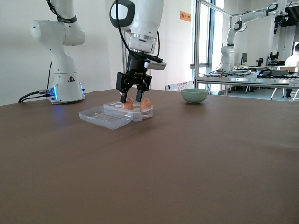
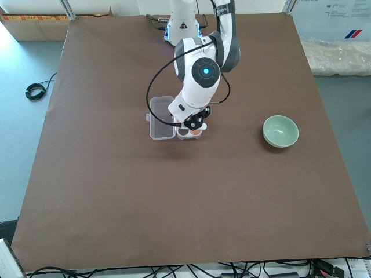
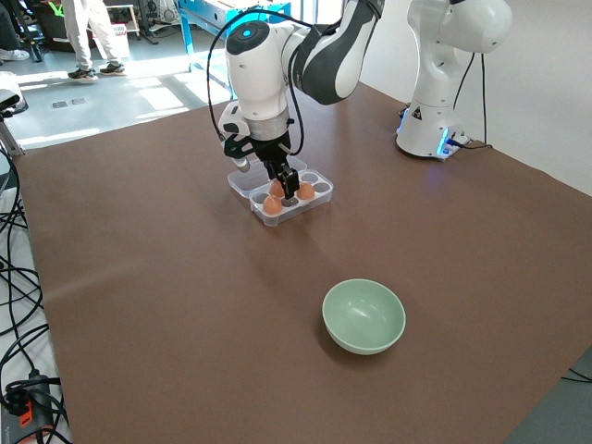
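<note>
An open clear plastic egg box (image 2: 162, 130) holds brown eggs (image 1: 145, 104) in its tray, with its empty lid lying flat alongside. My black gripper (image 1: 131, 97) hangs low over the tray with its two fingers apart, among the eggs; whether either finger touches an egg I cannot tell. The left view hides most of the tray under the wrist. A pale green bowl (image 2: 280, 131) stands empty on the brown table, apart from the box.
The brown table (image 2: 185, 197) is clear in front of the box and around the bowl. A second white robot body (image 3: 425, 120) stands at the back. Cables lie along the table's edge.
</note>
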